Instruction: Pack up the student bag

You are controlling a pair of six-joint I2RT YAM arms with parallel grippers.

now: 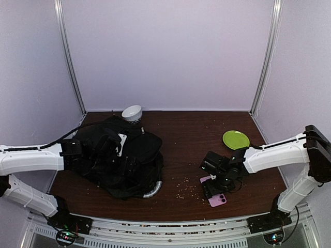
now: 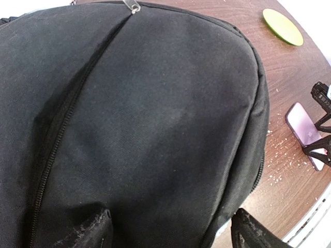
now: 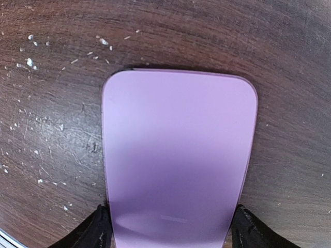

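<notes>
On the left of the table rests the black bag (image 1: 144,150), and its dark fabric with a zipper fills most of the left wrist view. Over the bag stands my left gripper, its fingers apart and at the lower edge of that view; whether fabric sits between them is hard to tell. A pink-purple phone (image 3: 178,139) lies flat on the wood at the front right. My right gripper is over it, part open, with one finger at each long side of the phone, close to or touching its edges.
A green plate (image 1: 236,140) lies at the back right, behind the right arm. Behind the bag stands a white bowl (image 1: 132,113). Small pale crumbs (image 1: 187,189) are scattered between bag and phone. The middle of the table is otherwise clear.
</notes>
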